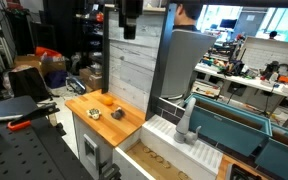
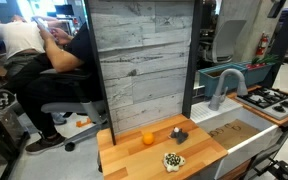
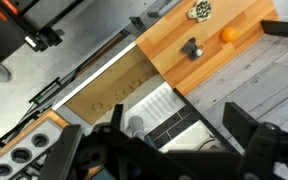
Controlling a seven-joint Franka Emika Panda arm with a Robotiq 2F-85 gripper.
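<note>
High above the counter in exterior view 1, my gripper [image 1: 113, 24] hangs with its fingers apart. The wrist view also shows the gripper open, and I see nothing between its fingers. On the wooden counter [image 2: 199, 150] lie a round orange item [image 2: 148, 137], a small dark grey object [image 2: 179, 133] and a pale speckled item [image 2: 174, 161]. The wrist view has the same orange item [image 3: 228, 34], grey object [image 3: 191, 47] and speckled item [image 3: 200, 10] at its upper right. All of them are well clear of the gripper.
Right of the counter is a sink [image 1: 139, 151] with a grey faucet [image 1: 185, 122]. A stove top [image 2: 268, 98] adjoins it. A white plank wall [image 2: 144, 75] rises behind the counter. A person [image 2: 69, 60] sits beyond it at left.
</note>
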